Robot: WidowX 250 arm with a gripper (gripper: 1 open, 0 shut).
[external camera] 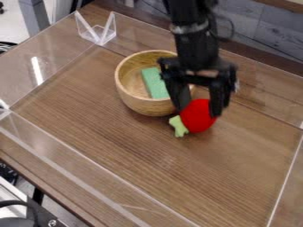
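Note:
My dark gripper (196,93) hangs over the right part of a wooden bowl and a red round object (198,116), its fingers pointing down, apparently open. The red object has a light green stem-like part (179,126) at its lower left. The wooden bowl (130,91) holds a green block (155,82), partly behind my gripper.
A clear plastic holder (97,28) stands at the back left. The brown wooden table (89,160) is clear in front and on the right. A dark curved piece shows at the bottom left edge.

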